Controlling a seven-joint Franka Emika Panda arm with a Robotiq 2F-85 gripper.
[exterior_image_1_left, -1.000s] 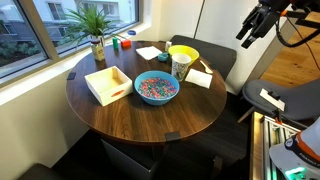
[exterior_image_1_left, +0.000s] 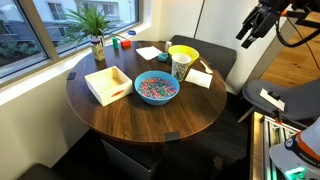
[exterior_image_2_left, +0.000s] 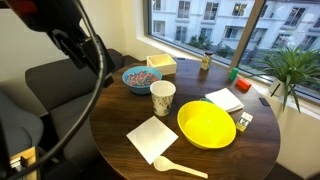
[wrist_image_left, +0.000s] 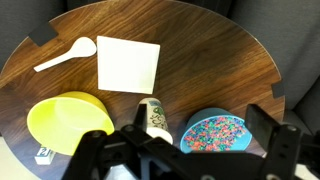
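Note:
High above the table's edge, my gripper (exterior_image_1_left: 245, 38) hangs with nothing held. In the wrist view its fingers (wrist_image_left: 262, 124) stand wide apart at the lower edge. On the round wooden table are a blue bowl (exterior_image_1_left: 156, 88) full of small red and blue pieces, a patterned white cup (exterior_image_2_left: 163, 97) standing upright, and a yellow bowl (exterior_image_2_left: 206, 125) that looks empty. Near the cup lies a white paper square (exterior_image_2_left: 151, 139), with a light spoon (exterior_image_2_left: 181, 168) beside it. The gripper touches none of these.
A cream open box (exterior_image_1_left: 109, 85) sits toward the window side. A potted plant (exterior_image_1_left: 93, 24), a green block, a red block and a small white carton (exterior_image_2_left: 243, 121) stand near the far edge. The table's (exterior_image_1_left: 140, 125) near part is clear. Dark seating surrounds it.

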